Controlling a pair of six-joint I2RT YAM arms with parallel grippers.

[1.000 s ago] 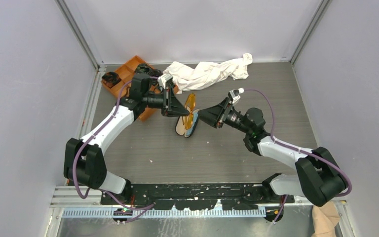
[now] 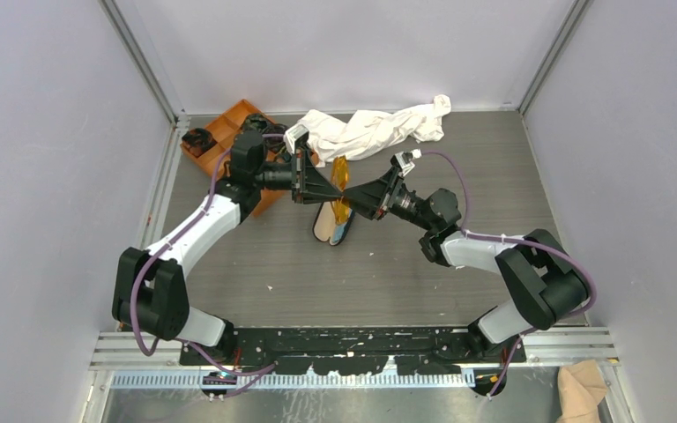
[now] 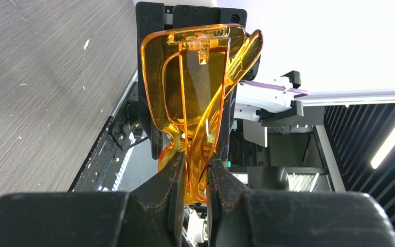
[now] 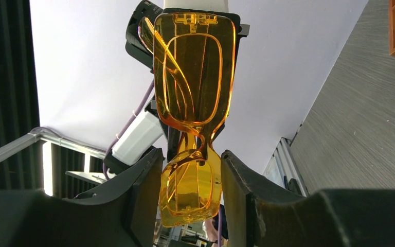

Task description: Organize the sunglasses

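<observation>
Orange see-through sunglasses point(image 2: 340, 171) hang in the air between my two arms, seen from above. My left gripper is shut on them near the bridge and folded temples, as the left wrist view shows. On the other side, my right gripper is open, its fingers point(image 4: 235, 177) standing on either side of the sunglasses' lower part point(image 4: 191, 193). Beneath the grippers an open glasses case point(image 2: 324, 226) with a pale and blue lining lies on the table, partly hidden.
An orange divided box point(image 2: 226, 130) at the back left holds dark glasses point(image 2: 198, 139); my left arm covers part of it. A white cloth point(image 2: 375, 130) lies along the back. The table's right and front areas are clear.
My right gripper has moved left and slightly up in the top view, closing the gap to the sunglasses. My left gripper has shifted slightly, still holding them.
</observation>
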